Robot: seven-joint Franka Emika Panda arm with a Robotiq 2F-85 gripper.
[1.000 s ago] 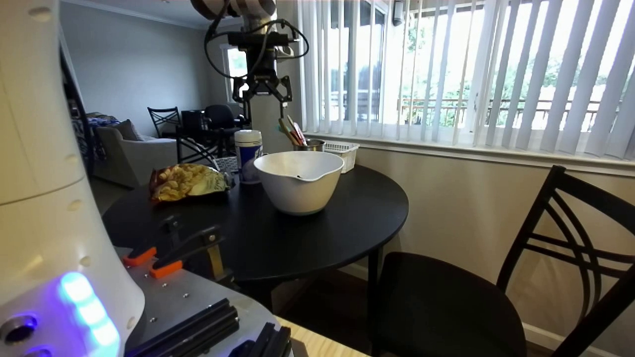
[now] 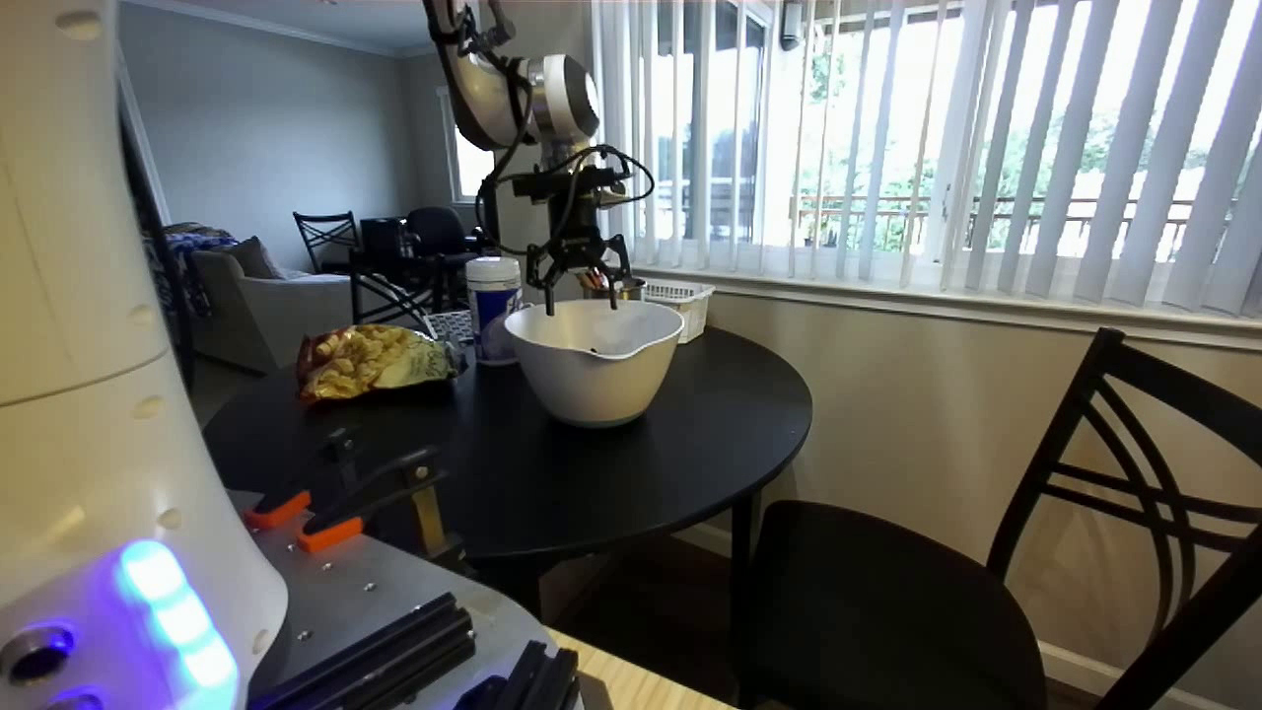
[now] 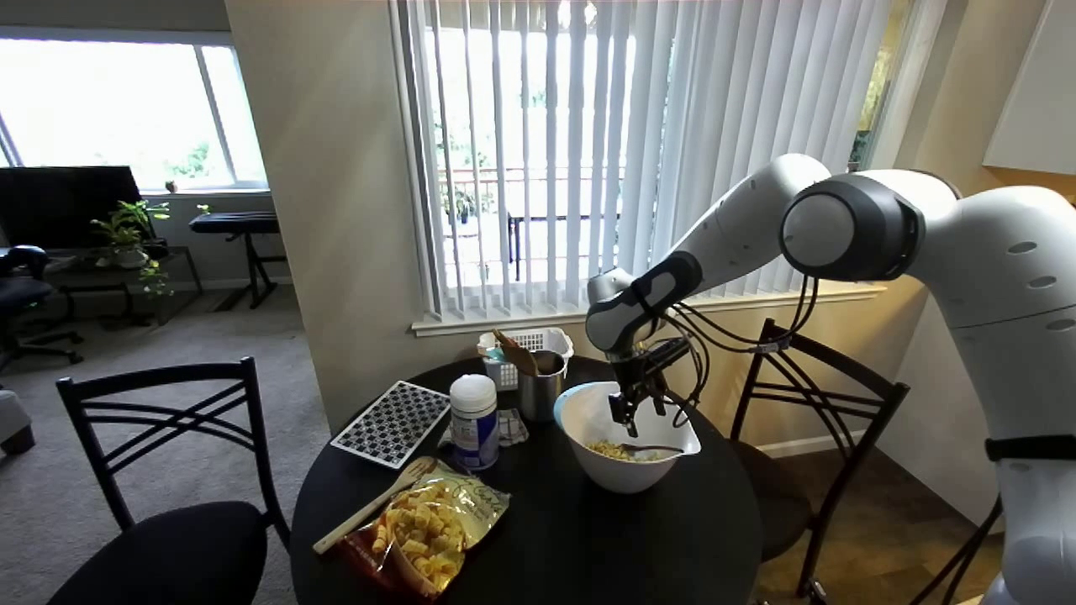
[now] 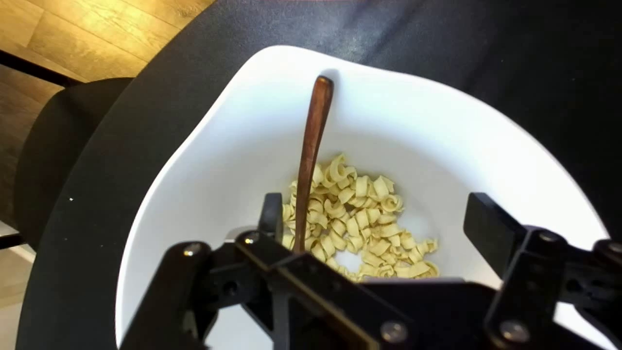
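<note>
The white mixing bowl [image 2: 597, 377] stands on the round black table, with curled pasta [image 4: 364, 218] covering part of its bottom. A spoon with a brown wooden handle [image 4: 313, 140] leans in the bowl, its top against the inner wall near the spout; its lower end is hidden behind my left finger and the pasta. My gripper points down into the bowl's mouth, its fingers wide apart and holding nothing. In the wrist view the spoon handle passes close beside the left finger [image 4: 270, 215]; whether they touch I cannot tell.
An open pasta bag [image 3: 429, 534] and a wooden spatula [image 3: 373, 504] lie at the table's left. Close to the bowl are a white-lidded canister [image 3: 474, 423], a metal utensil pot [image 3: 542, 385] and a white basket [image 3: 504, 375]. The table right of the bowl is clear.
My gripper has come down and to the right in exterior view 1, from above the canister and utensil pot to the bowl's mouth. It stays open; the bowl has not moved.
</note>
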